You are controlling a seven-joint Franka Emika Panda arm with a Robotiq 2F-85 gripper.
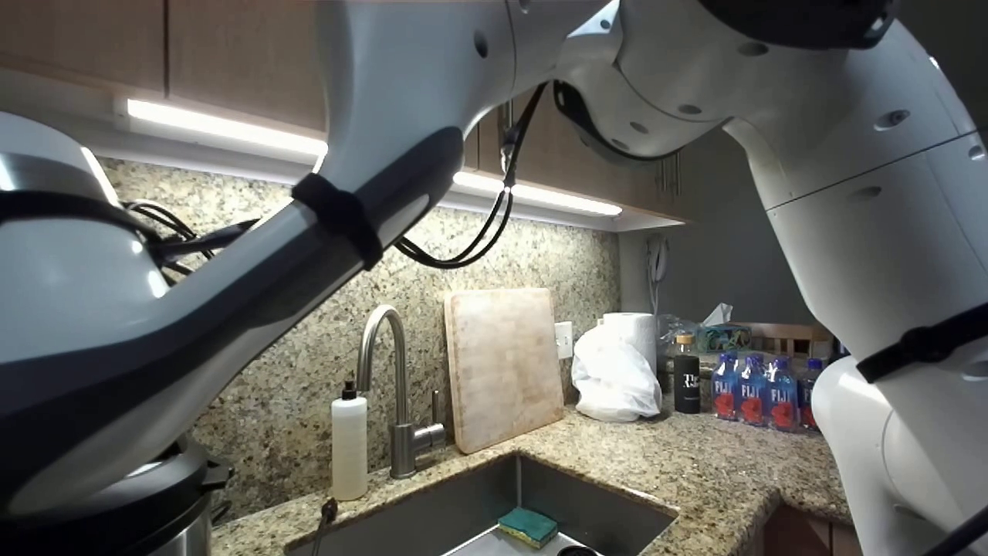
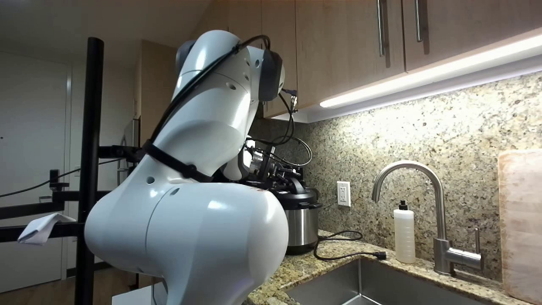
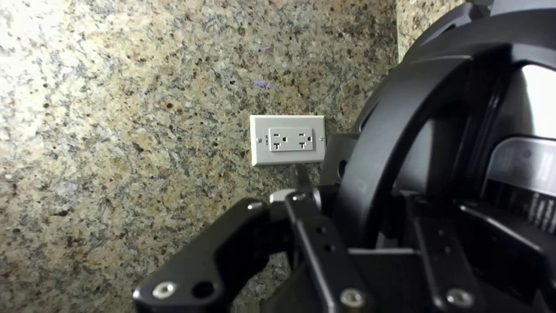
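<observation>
The black gripper is at the bottom right of the wrist view, close to the pot's dark lid. Its linkage bars stand apart, with the curved black lid handle [image 3: 383,133] reaching down between them. Fingertip contact is hidden, and whether the fingers hold the handle cannot be told. In exterior view 2, the steel pot [image 2: 300,228] stands on the counter behind the arm. Exterior view 1 shows only part of the pot [image 1: 188,530] at bottom left, under the arm's wrist.
A wall outlet [image 3: 287,140] is beside the lid. A black cord [image 2: 338,254] lies on the counter near the sink [image 2: 388,284]. The soap bottle [image 2: 405,231] and faucet [image 2: 441,218] stand behind the sink. Upper cabinets [image 2: 350,45] hang above the counter.
</observation>
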